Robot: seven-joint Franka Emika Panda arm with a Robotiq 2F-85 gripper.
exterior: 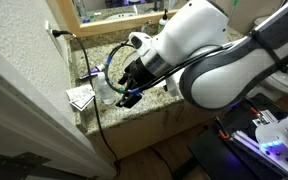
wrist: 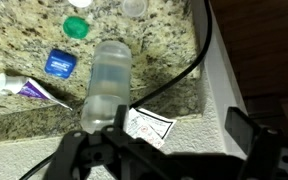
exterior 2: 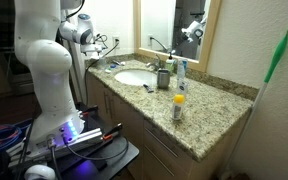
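Note:
A clear bottle (wrist: 110,75) stands on the granite counter in the wrist view, its lower part partly covered by one finger of my gripper. The two dark fingers are spread wide apart, with nothing held between them. In exterior view 1 the same bottle (exterior: 106,90) stands near the counter's left end, and my gripper (exterior: 131,90) is just to its right. Whether finger and bottle touch, I cannot tell.
Around the bottle lie a small blue floss box (wrist: 60,64), a green cap (wrist: 75,27), a tube (wrist: 29,90) and a printed paper (wrist: 150,125). A black cable (wrist: 176,76) crosses beside it. The sink (exterior 2: 134,77) and a yellow-capped bottle (exterior 2: 178,107) are farther along the counter.

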